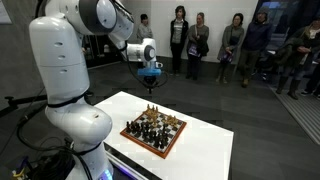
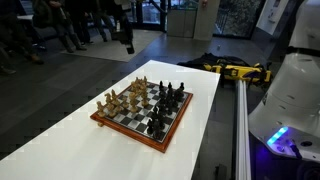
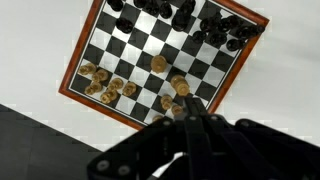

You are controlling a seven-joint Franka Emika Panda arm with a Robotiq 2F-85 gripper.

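A chessboard (image 1: 134,133) with a reddish-brown border lies on the white table, with dark pieces (image 1: 150,138) along one side and light wooden pieces (image 2: 112,105) opposite. Seen from above in the wrist view, a few light pieces (image 3: 158,64) stand out near the middle, and others are grouped by the border. High over the table, clear of the board and all pieces, my gripper (image 1: 150,83) points down. It is shut, and nothing shows between its fingers. The gripper's dark body hides the board's lower right part in the wrist view.
Bare white table (image 2: 60,143) surrounds the board, with wide free room to its sides. Several people (image 1: 230,45) stand along the back wall beyond the table. Cables (image 2: 235,70) lie behind the table near the arm's base.
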